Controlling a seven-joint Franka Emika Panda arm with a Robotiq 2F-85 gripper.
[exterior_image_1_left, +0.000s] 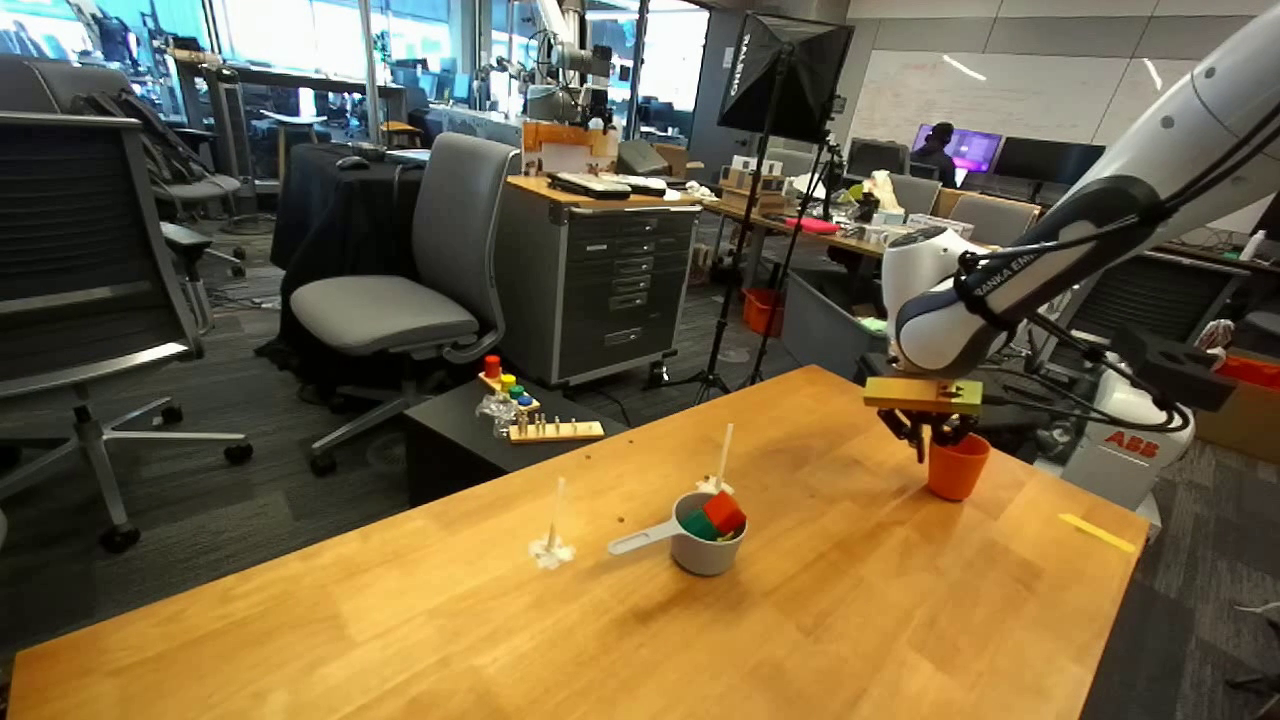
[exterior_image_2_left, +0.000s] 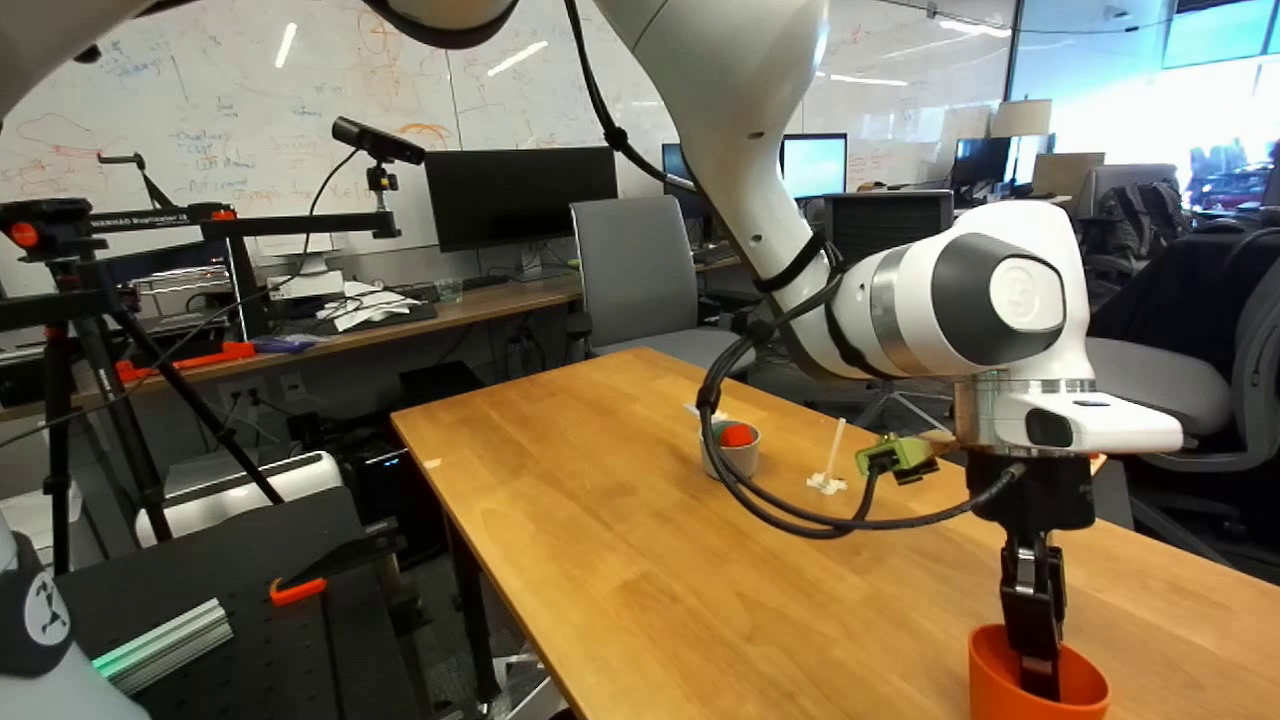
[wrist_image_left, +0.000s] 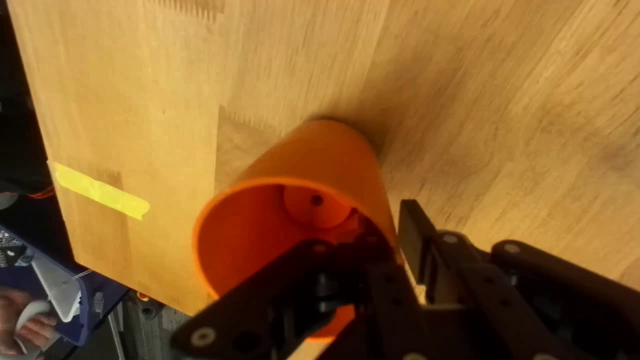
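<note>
An orange cup (exterior_image_1_left: 957, 470) stands upright near the table's right end. My gripper (exterior_image_1_left: 930, 450) is lowered over the cup's left wall, pointing down. In the wrist view one dark finger reaches inside the orange cup (wrist_image_left: 336, 153) and the other finger (wrist_image_left: 414, 237) is outside it, so the wall runs between them. The fingers are part open, with a narrow gap. From the second exterior view, a finger (exterior_image_2_left: 1038, 672) dips below the rim of the cup (exterior_image_2_left: 1086, 686). Whether the fingers press on the wall I cannot tell.
A grey handled pot (exterior_image_1_left: 708, 552) with red and green blocks (exterior_image_1_left: 723, 514) sits mid-table. Two thin upright sticks on white bases stand near it, one stick (exterior_image_1_left: 557, 516) to its left. Yellow tape (exterior_image_1_left: 1096, 532) marks the table near the right edge. The front of the table is clear.
</note>
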